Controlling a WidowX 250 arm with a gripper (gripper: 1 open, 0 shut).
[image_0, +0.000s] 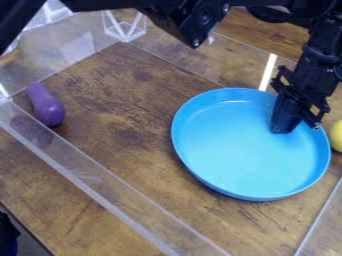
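Observation:
My black gripper reaches down from the top right into the back right part of a large blue round tray, at or just inside its rim. Its fingertips are dark and bunched over the blue surface, and it looks shut, with nothing visible between the fingers. The underside of the fingertips is hidden.
A purple object lies at the left on the wooden surface. A yellow round object sits at the right edge, partly behind the tray. Clear plastic strips border the area. The middle left is bare wood.

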